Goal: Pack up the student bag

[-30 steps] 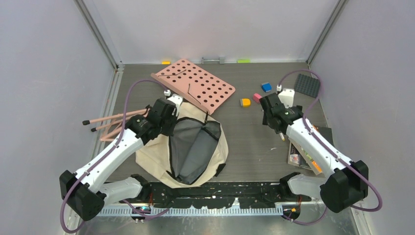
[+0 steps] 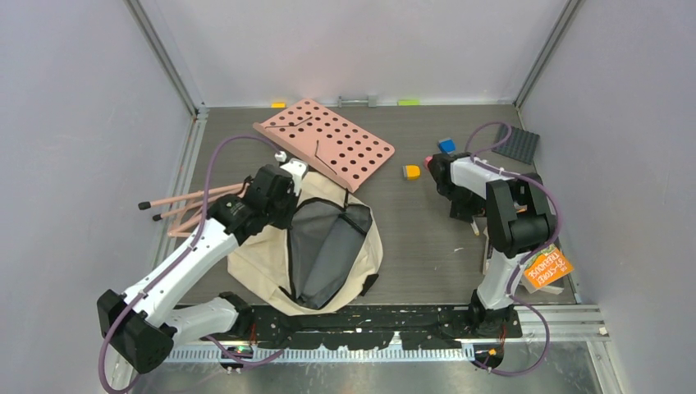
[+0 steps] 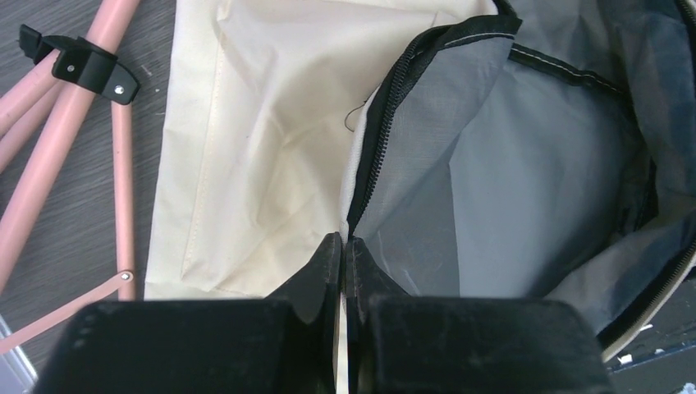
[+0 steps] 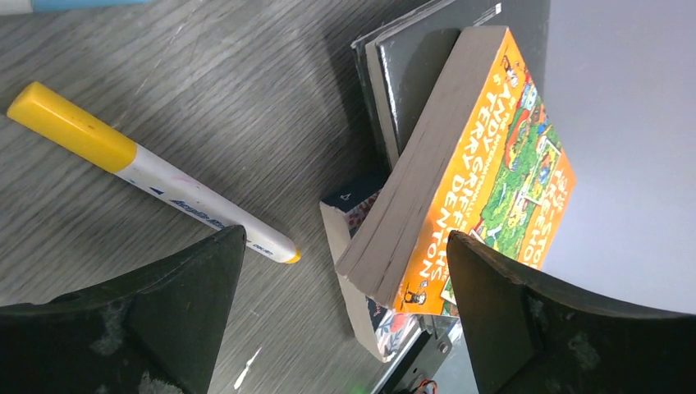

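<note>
The beige bag (image 2: 250, 263), with grey lining, lies with its mouth unzipped at the left centre of the table. My left gripper is shut on the bag's zip-side edge; the black zip runs up from its fingertips. Over at the right, my right gripper is open, its fingers spread with nothing held. A white marker with a yellow cap (image 4: 156, 172) lies beside its left finger. The thick orange book (image 4: 484, 180) leans over other books, its cover partly behind the right finger. A black-covered book (image 4: 423, 61) lies behind it.
A pink perforated board (image 2: 328, 139) lies behind the bag, and pink tubes (image 2: 201, 201) lie to its left. Yellow (image 2: 411, 172) and blue (image 2: 446, 145) blocks and a dark ridged pad (image 2: 517, 144) are at the back right. Table between bag and marker is mostly clear.
My right arm's elbow has swung inward to the left, with its gripper staying near the marker. The orange book's cover now shows at the front right. The left arm is nearly still.
</note>
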